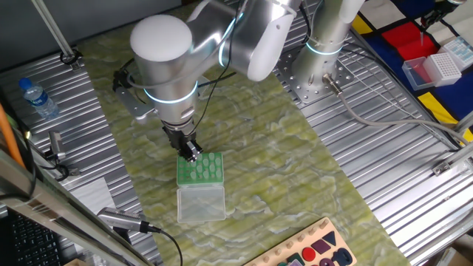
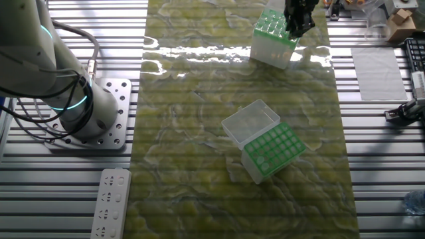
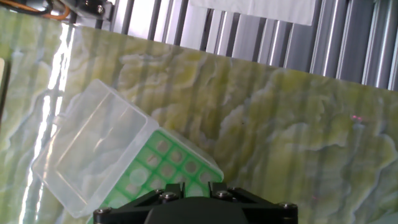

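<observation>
A green tube rack with its clear lid folded open stands on the marbled mat. Several pale tube tops fill much of its grid, while the left side looks emptier in exterior view 1. My gripper is over the edge of this rack, its fingertips a narrow gap apart, with rack visible between them and nothing clearly held. In exterior view 2, the gripper overlaps the rack's right side; its height above the tubes is hard to judge.
A second green rack with an open lid sits mid-mat in exterior view 2. A wooden shape board lies at the front in exterior view 1. Bare mat extends right of the rack in the wrist view.
</observation>
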